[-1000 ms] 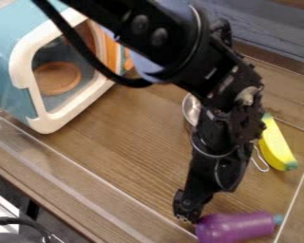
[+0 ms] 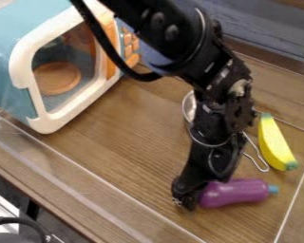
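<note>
My black gripper (image 2: 193, 197) reaches down at the lower centre, its tip at the left end of a purple toy eggplant (image 2: 237, 193) lying on the wooden surface. Whether the fingers are open or closed on the eggplant is unclear. A yellow banana (image 2: 276, 144) lies to the right. A metal pot or strainer with a wire handle is mostly hidden behind the arm.
A blue-and-white toy oven-like box (image 2: 47, 114) with an orange round piece inside stands at the upper left. The wooden counter (image 2: 117, 161) is clear at the centre left. A dark cable lies at the lower left edge.
The gripper and the purple eggplant have moved up in the view, away from the near edge. The arm's upper part has shifted slightly.
</note>
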